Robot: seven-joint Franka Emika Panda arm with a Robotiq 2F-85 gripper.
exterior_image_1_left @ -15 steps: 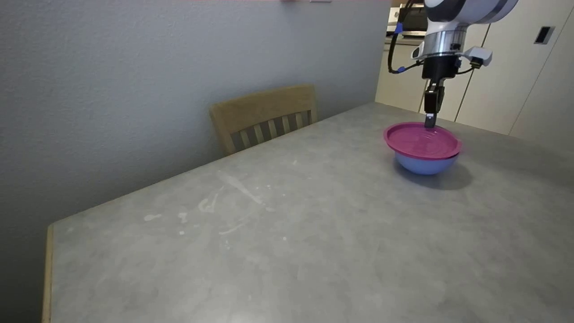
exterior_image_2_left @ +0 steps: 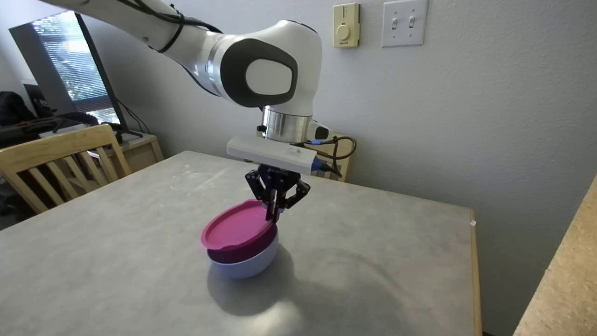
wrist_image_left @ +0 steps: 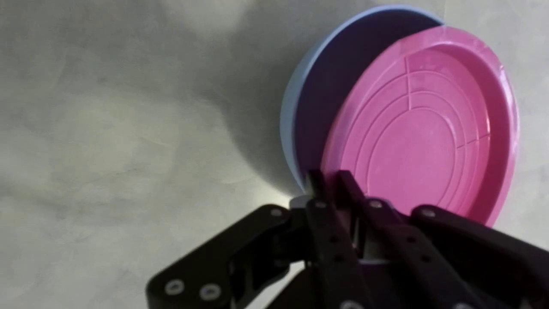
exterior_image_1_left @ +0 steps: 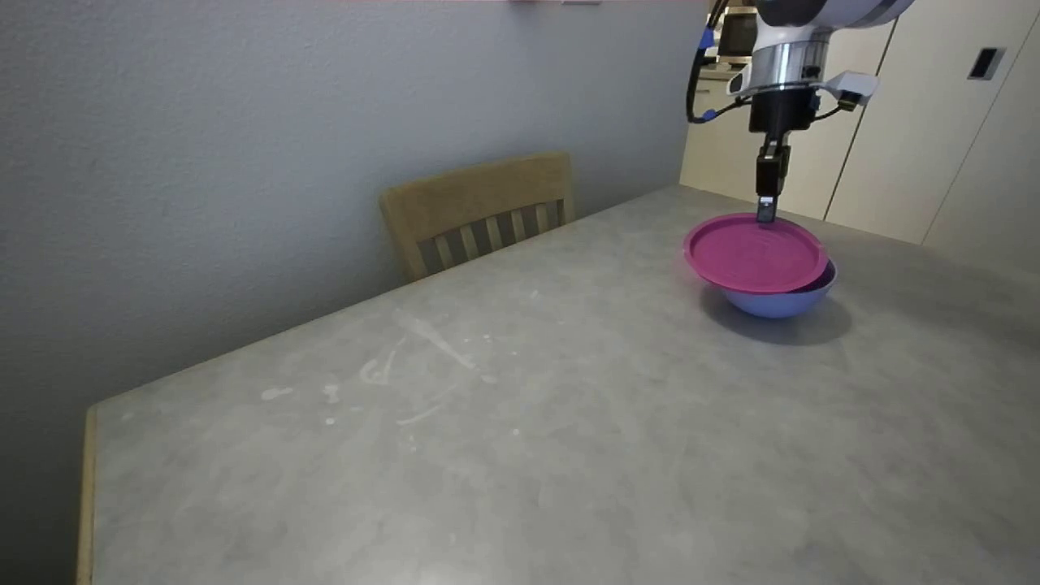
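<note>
My gripper is shut on the rim of a round pink lid (wrist_image_left: 411, 149). In exterior view 1 the lid (exterior_image_1_left: 756, 255) tilts over a light-blue bowl (exterior_image_1_left: 777, 304) that stands on the table. The lid sits off-centre, leaving part of the bowl's dark inside (wrist_image_left: 339, 77) uncovered in the wrist view. From exterior view 2, the gripper (exterior_image_2_left: 273, 215) points down at the lid's edge (exterior_image_2_left: 235, 227), with the bowl (exterior_image_2_left: 246, 266) just beneath. Whether lid and bowl touch at any point I cannot tell.
The grey table (exterior_image_1_left: 507, 419) is bare around the bowl, with wide free room. Wooden chairs (exterior_image_1_left: 483, 205) stand at its edges, and a wall (exterior_image_2_left: 475, 112) rises behind it.
My gripper has risen and shifted slightly left in exterior view 1, taking the lid with it. The lid lay nearly level across the bowl before; now it is tilted and the bowl's opening shows.
</note>
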